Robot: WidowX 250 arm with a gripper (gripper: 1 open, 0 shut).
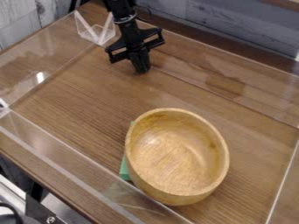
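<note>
The black gripper (135, 48) is at the top of the camera view, low over the back part of the wooden table (82, 105). Its fingers are dark and small here, and I cannot tell how wide they stand or whether anything is between them.
A large yellow bowl (176, 157) sits at the front, with a green object (126, 171) partly hidden at its left. Clear plastic pieces show at the left and behind the arm. The back right of the table is clear.
</note>
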